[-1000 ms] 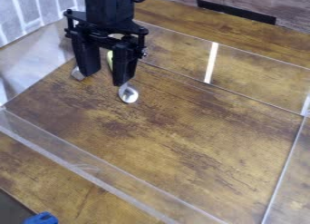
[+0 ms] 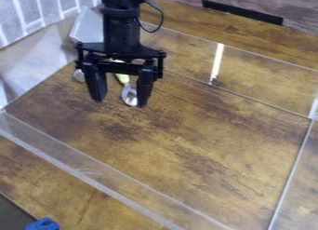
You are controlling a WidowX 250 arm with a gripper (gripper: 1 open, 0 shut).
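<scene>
My black gripper point(image 2: 121, 88) hangs over the upper left of the wooden board, its two fingers apart and open. Behind and between the fingers, a silver spoon-like object point(image 2: 129, 97) lies on the board, with a small yellow item point(image 2: 122, 78) just above it, both partly hidden by the gripper. Another small metallic piece at the left of these is mostly hidden too.
Clear plastic edging point(image 2: 99, 178) borders the wooden surface point(image 2: 205, 150), whose middle and right are clear. A pale sheet point(image 2: 37, 71) stands at the left. A blue object point(image 2: 41, 223) sits at the bottom left corner.
My gripper has shifted right and slightly toward the camera over the last second, so it now covers more of the small objects behind it.
</scene>
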